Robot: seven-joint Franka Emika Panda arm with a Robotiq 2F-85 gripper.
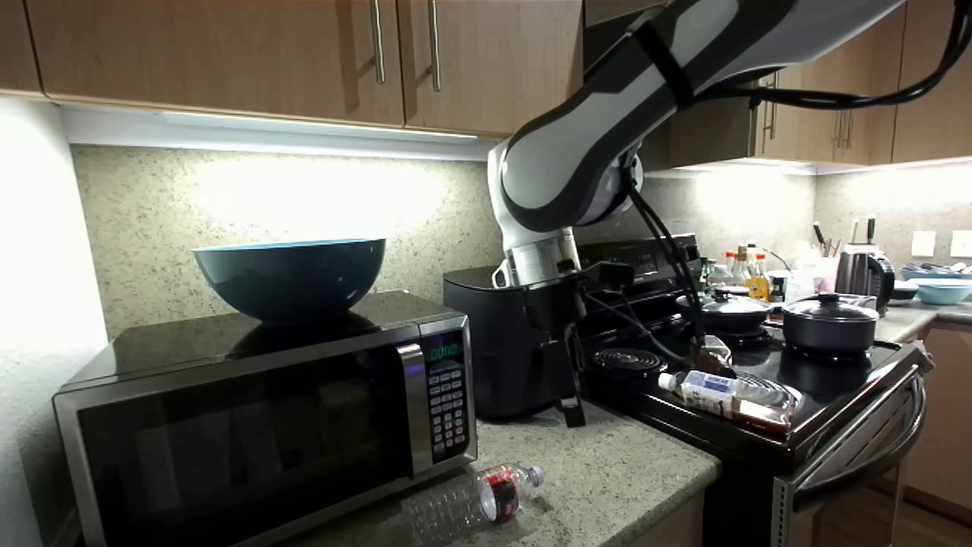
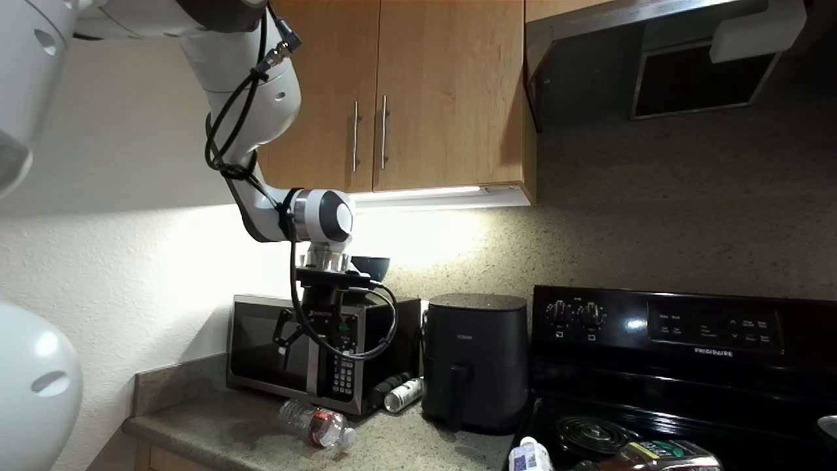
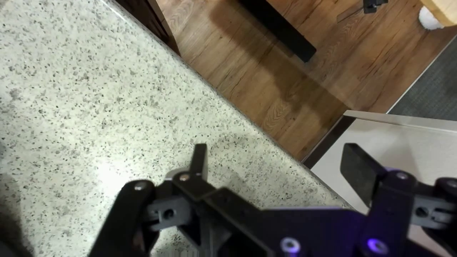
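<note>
My gripper is open, its two dark fingers wide apart over speckled countertop and its front edge, with nothing between them. In exterior view 1 the gripper [image 1: 572, 424] hangs above the counter, in front of the black air fryer [image 1: 492, 346]. A clear plastic bottle [image 1: 499, 492] with a red label lies on its side before the microwave [image 1: 264, 428]; exterior view 2 shows this bottle [image 2: 318, 424] below my gripper [image 2: 284, 349]. A large dark blue bowl [image 1: 291, 278] sits upright on top of the microwave.
On the stove [image 1: 838, 383] lie bottles, among them a white-capped one [image 1: 720, 392], and a lidded pot [image 1: 829, 325] stands there. A can [image 2: 404, 395] lies between microwave and air fryer. Wall cabinets [image 1: 228, 55] hang above. Bare countertop [image 1: 601, 474] shows at the front.
</note>
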